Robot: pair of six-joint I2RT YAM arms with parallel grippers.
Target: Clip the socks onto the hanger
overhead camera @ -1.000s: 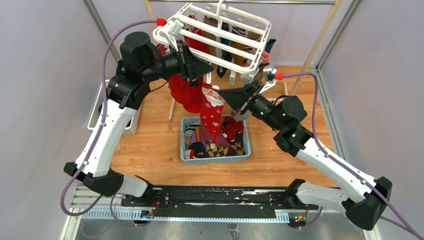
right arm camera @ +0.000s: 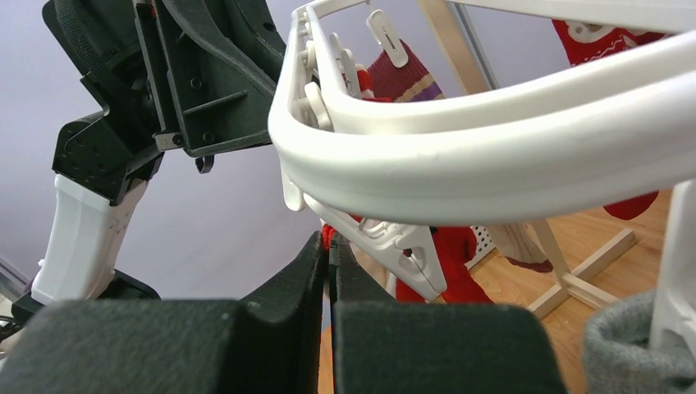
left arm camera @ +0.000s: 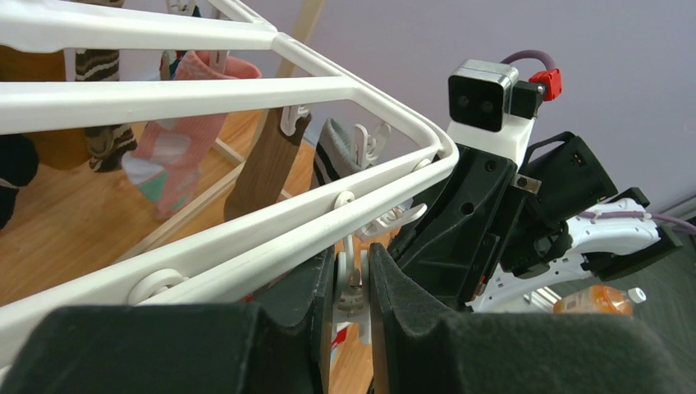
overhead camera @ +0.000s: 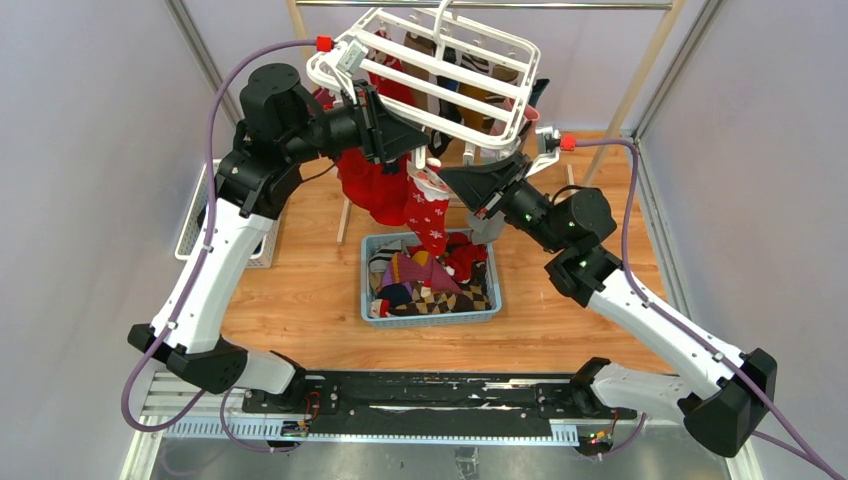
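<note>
The white clip hanger (overhead camera: 450, 80) hangs at the top with socks clipped along it. My left gripper is shut on a white clip (left arm camera: 351, 300) under the hanger's front rail. A red Santa sock (overhead camera: 428, 210) hangs beneath that spot. My right gripper is shut at that sock's top, just below the clip (right arm camera: 402, 254); a sliver of red shows at its fingertips. A grey sock (right arm camera: 636, 345) hangs from a neighbouring clip.
A blue basket (overhead camera: 430, 317) of loose socks stands on the wooden floor below. A white basket (overhead camera: 260, 255) is at the left, behind my left arm. Hanging socks crowd the space behind the front rail.
My right gripper has moved slightly right and up in the top view, and the Santa sock has shifted right with it. My left arm has stayed in place.
</note>
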